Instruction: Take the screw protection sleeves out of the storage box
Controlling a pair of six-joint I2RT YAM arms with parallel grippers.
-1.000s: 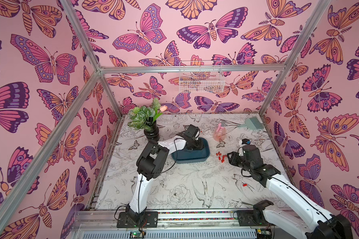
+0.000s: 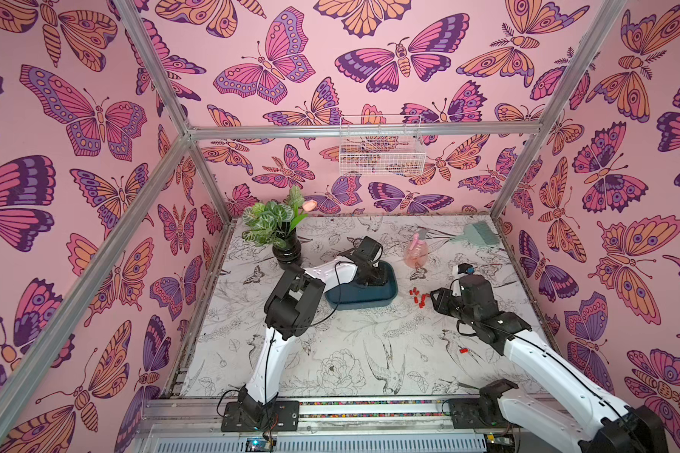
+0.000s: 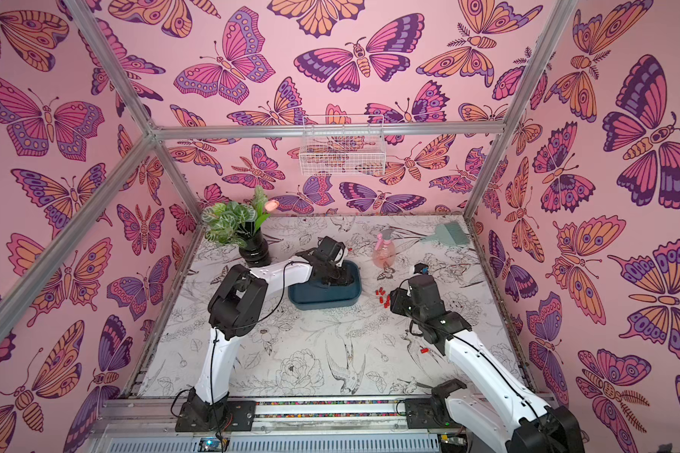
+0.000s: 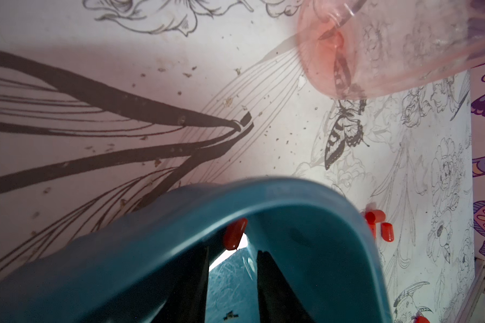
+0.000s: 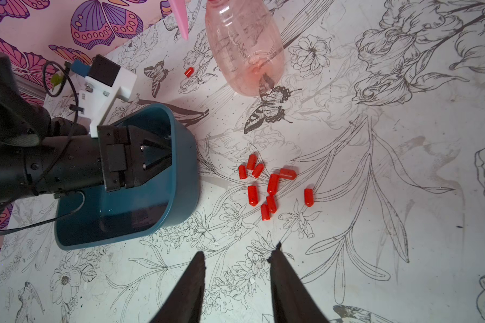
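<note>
The blue storage box [image 2: 361,300] stands mid-table. My left gripper reaches into its far corner, fingers apart; in the left wrist view a red sleeve [image 4: 235,234] lies just beyond the fingertips inside the box, nothing between them. Several red sleeves [image 5: 272,183] lie loose on the table right of the box, a single one [image 5: 189,71] behind it and another [image 2: 464,350] nearer the front. My right gripper hangs over the table in front of the loose sleeves, open and empty.
A pink spray bottle [image 5: 245,48] stands behind the sleeves. A potted plant [image 2: 283,249] sits at back left, a pale green object [image 2: 479,234] at back right. The front-centre table is clear.
The left arm has shifted slightly right within the box area. The right arm and the loose sleeves look unchanged.
</note>
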